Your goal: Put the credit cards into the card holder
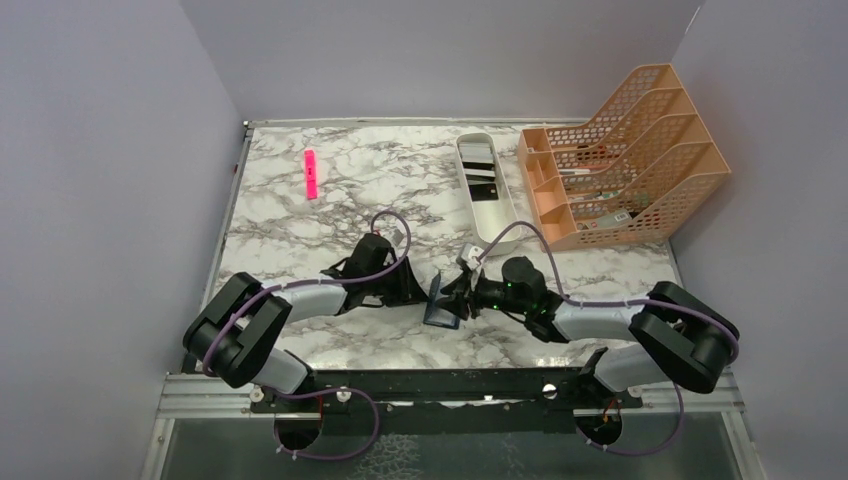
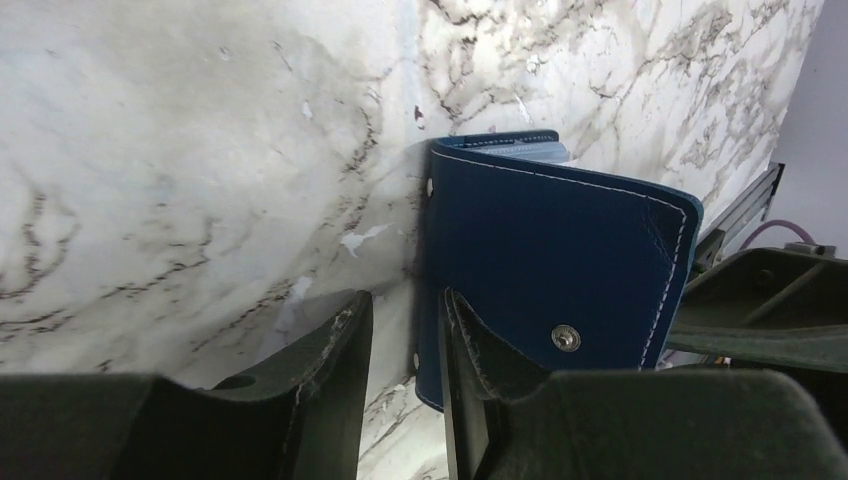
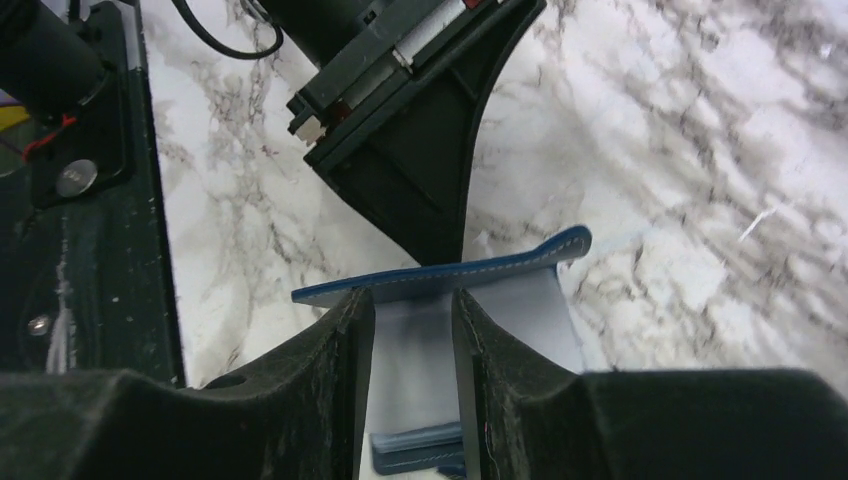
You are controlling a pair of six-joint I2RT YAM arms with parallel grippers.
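Observation:
A navy card holder (image 1: 436,312) with stitched edges lies on the marble table between my grippers, its flap partly raised, clear sleeves showing inside. In the left wrist view its cover (image 2: 550,250) is beside my left gripper, whose fingertips stand apart at its edge. My right gripper is over the clear sleeves, fingertips apart near the raised blue edge; whether either touches it is unclear. Credit cards (image 1: 478,175) lie in a white tray (image 1: 492,215) behind.
An orange organizer (image 1: 560,225) with a few items stands at back right. A pink object (image 1: 310,175) lies at back left. The table's back is clear between the pink object and the white tray.

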